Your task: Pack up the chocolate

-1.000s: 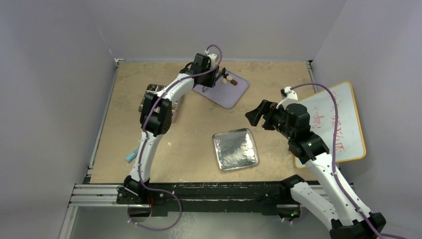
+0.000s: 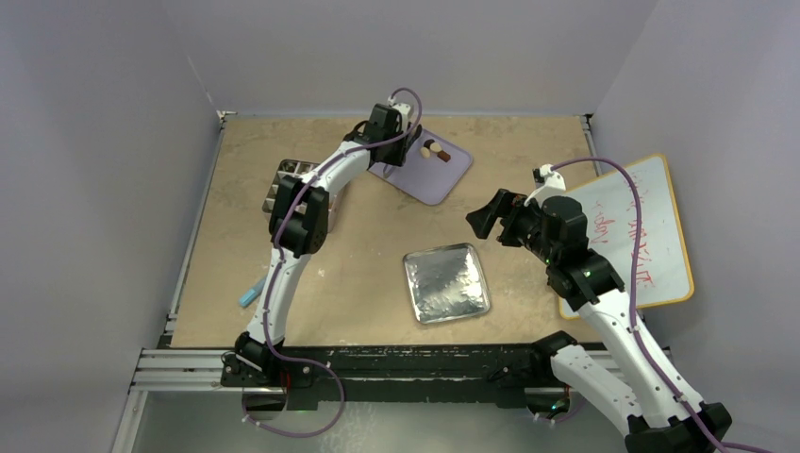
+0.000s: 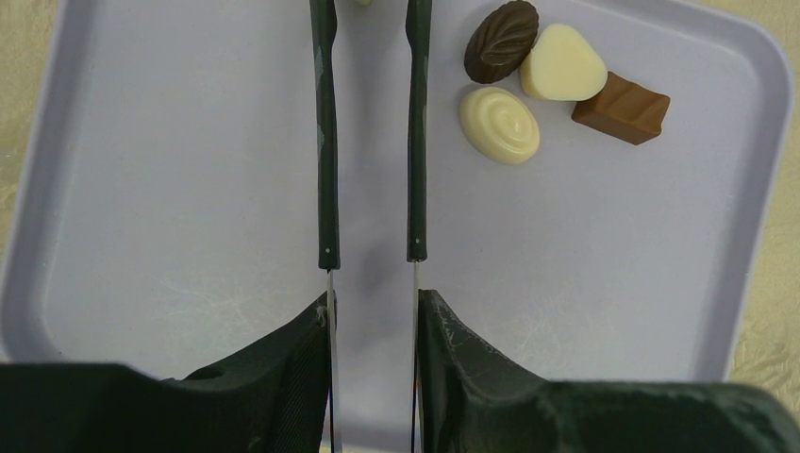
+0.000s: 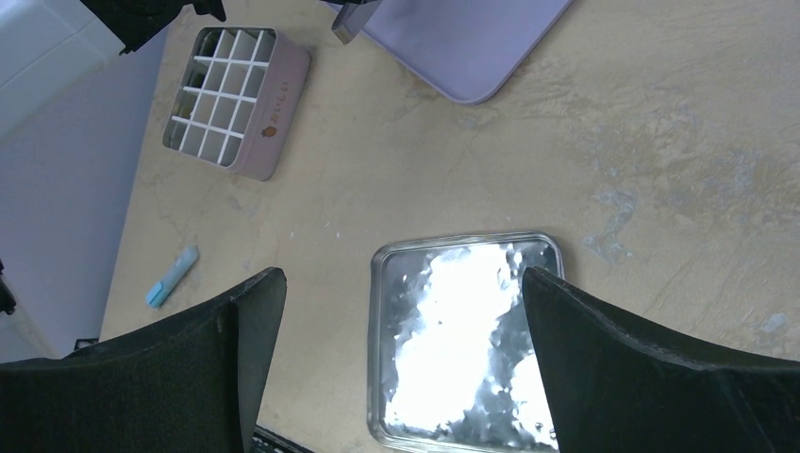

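Observation:
My left gripper is over the lavender tray (image 3: 170,160), fingers part open around a pale piece at the top edge, mostly out of frame; whether it is held I cannot tell. To its right lie a dark chocolate (image 3: 500,40), a white rounded-triangle one (image 3: 561,66), a white oval one (image 3: 500,127) and a brown block (image 3: 620,109). A divided pink box (image 4: 269,123) sits left of the tray, partly under the left arm in the top view. My right gripper (image 2: 495,217) hovers open and empty right of centre.
A silver tray (image 2: 446,281) lies front centre. A blue stick (image 2: 251,291) is at the front left, and a whiteboard (image 2: 627,236) at the right. The table between the box and silver tray is clear.
My left gripper has shifted slightly toward the back of the lavender tray. The right arm is essentially unmoved.

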